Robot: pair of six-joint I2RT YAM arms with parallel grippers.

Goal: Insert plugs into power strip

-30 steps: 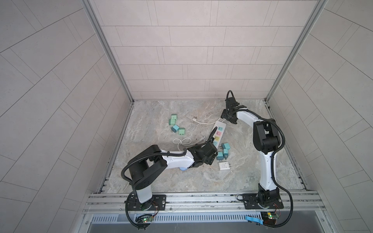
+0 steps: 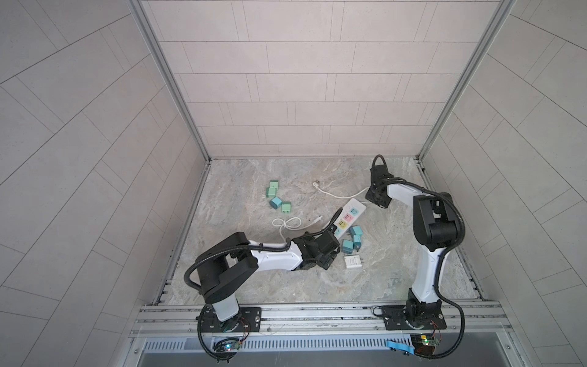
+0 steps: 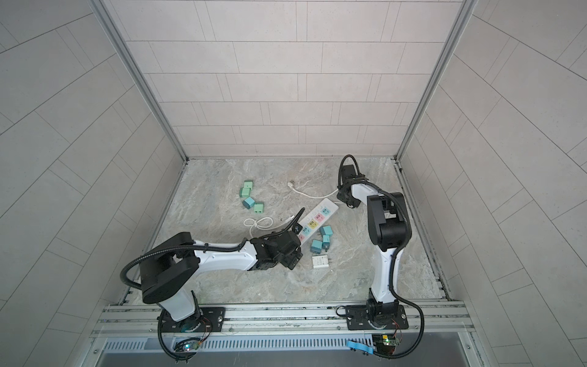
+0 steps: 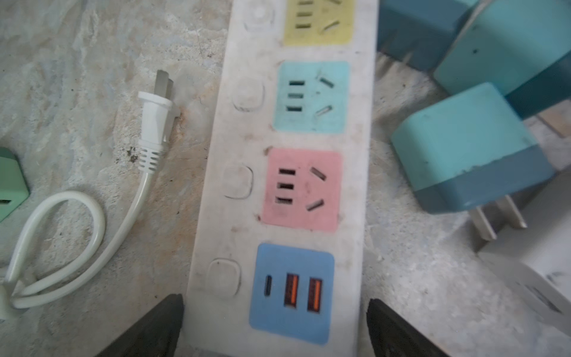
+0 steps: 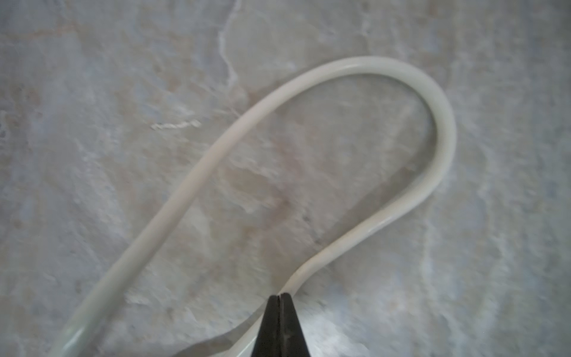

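Note:
A white power strip (image 2: 353, 208) with coloured sockets lies diagonally mid-table. My left gripper is open over its near end, around the blue USB panel, in the left wrist view. My right gripper is at back right, shut at the white cord (image 5: 357, 235); whether it pinches the cord is unclear. Teal plug adapters (image 4: 458, 157) lie right of the strip, one with prongs showing. Green and teal adapters (image 2: 286, 207) sit back left. A white plug (image 4: 155, 119) on a looped cable lies left of the strip.
A white adapter (image 2: 352, 261) lies in front of the teal ones. A second plug end (image 2: 316, 184) lies toward the back. Table space is clear at the far left and front right; walls enclose the sides and back.
My right arm has moved right and slightly forward, and the strip's far end has shifted right with the cord. My left gripper has moved slightly at the near end.

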